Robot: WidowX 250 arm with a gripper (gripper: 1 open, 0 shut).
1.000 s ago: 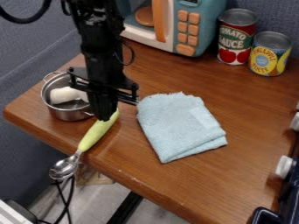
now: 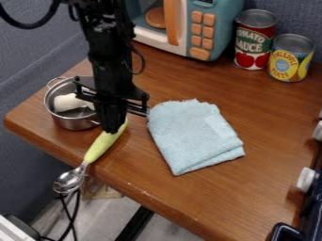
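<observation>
The black gripper (image 2: pixel 111 118) points down over the near-left part of the wooden table, just right of a steel pot (image 2: pixel 63 114) with a white item inside. Its tip is at the upper end of a pale yellow-green elongated object (image 2: pixel 100 148); whether it grips it cannot be told. The object is the handle of a metal spoon (image 2: pixel 68 180), reaching over the table's front edge. A folded light-blue cloth (image 2: pixel 195 140) lies to the gripper's right.
A toy microwave (image 2: pixel 217 32) stands at the back, with a tomato can (image 2: pixel 254 42) and a yellow-labelled can (image 2: pixel 291 58) to its right. A dark appliance (image 2: pixel 303 209) borders the right edge. The table's right-middle is bare.
</observation>
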